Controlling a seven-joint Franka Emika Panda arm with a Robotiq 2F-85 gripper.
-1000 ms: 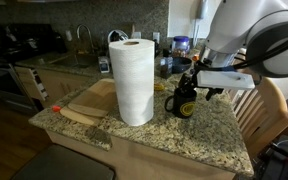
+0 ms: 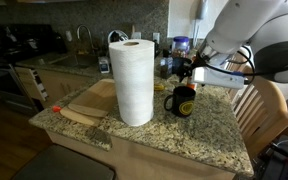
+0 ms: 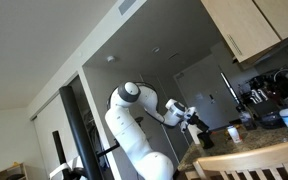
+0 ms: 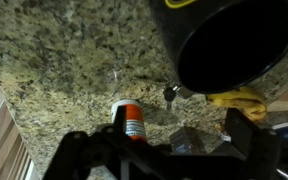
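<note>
In exterior view 1 a black mug (image 2: 181, 101) with a yellow mark stands upright on the speckled counter (image 2: 169, 140). Just behind and above it is my gripper (image 2: 188, 73), apart from the mug. From the wrist camera the mug (image 4: 234, 45) fills the upper right. The two dark fingers of my gripper show low in that view, spread wide, with no object held between them. Near the left finger a white bottle (image 4: 127, 104) with an orange label is on the counter. A yellow object (image 4: 240, 102), perhaps a banana, lies beyond the mug.
A tall paper towel roll (image 2: 133, 80) stands left of the mug, and a wooden board (image 2: 94, 100) lies farther left. Jars (image 2: 181, 45) stand at the back. Chairs (image 2: 268, 112) line the right edge. The front counter is clear.
My gripper has lifted and drawn back from the mug, toward the back of the counter. The mug stays in about the same place and is now less covered.
</note>
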